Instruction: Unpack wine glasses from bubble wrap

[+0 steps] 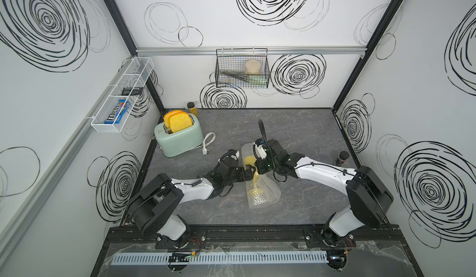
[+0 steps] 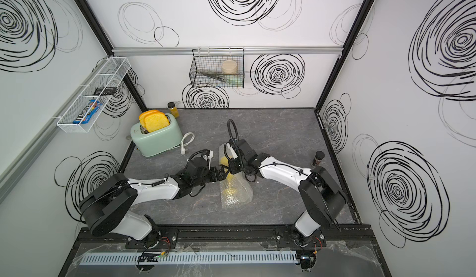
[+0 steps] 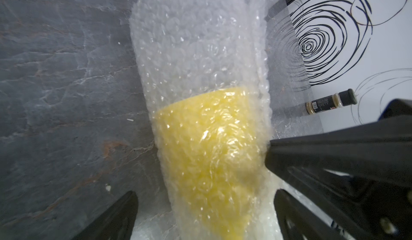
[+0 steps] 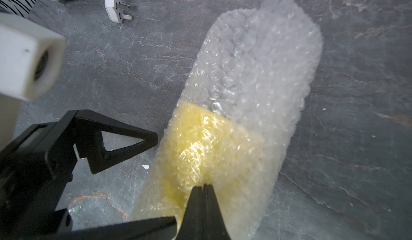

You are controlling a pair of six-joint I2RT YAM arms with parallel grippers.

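Observation:
A clear bubble-wrap parcel [image 1: 262,195] with a yellow object showing through lies lengthwise on the grey counter. In the left wrist view it [image 3: 201,149] fills the middle; my left gripper is low over it, a fingertip at each bottom corner, either side of the parcel; whether it grips is unclear. My right gripper is shut, its tips at the wrap over the yellow part, nothing visible between them. Both grippers sit close together at the parcel's middle in the top views. No glass can be clearly made out inside.
A mint toaster [image 1: 176,138] with yellow slices and a white plug [image 4: 115,9] stand back left. A spice jar [image 1: 342,158] is at the right, another [image 1: 192,107] behind the toaster. Wire baskets hang on the walls. The counter's back centre and right are otherwise clear.

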